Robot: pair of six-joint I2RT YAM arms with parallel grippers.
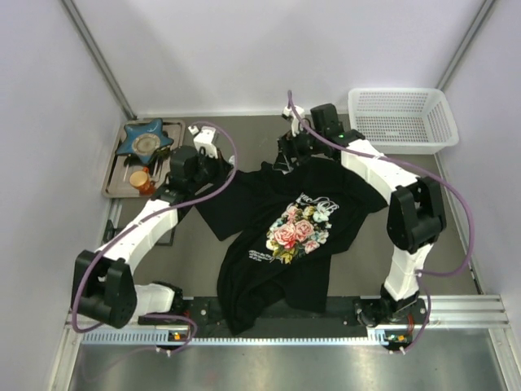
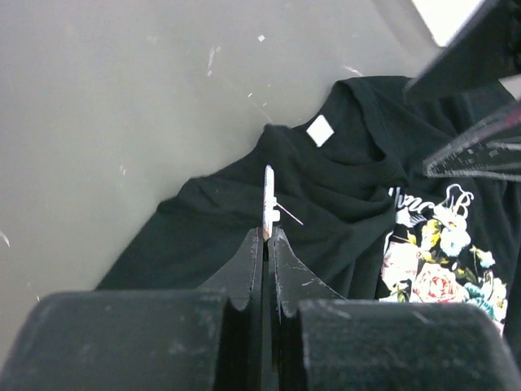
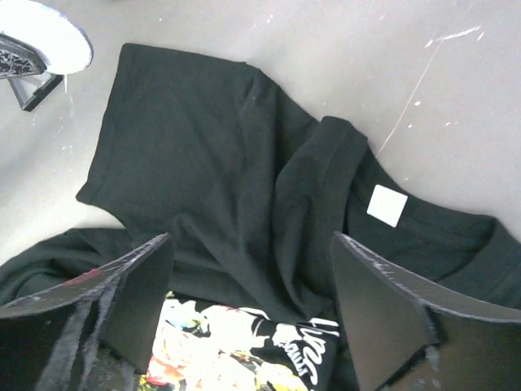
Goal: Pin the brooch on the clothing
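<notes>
A black garment [image 1: 269, 293] with a floral print [image 1: 297, 232] lies spread on the table. My left gripper is shut on a small white brooch [image 2: 269, 195] with a thin pin sticking out, held above the garment's upper-left part. My right gripper stands part open over the garment, nothing seen between its fingers. A small white square patch [image 3: 387, 204] lies on the dark cloth.
A metal tray [image 1: 122, 183] with a blue star dish and an orange cup stands at the left. A white basket [image 1: 401, 118] is at the back right. Grey table shows around the cloth.
</notes>
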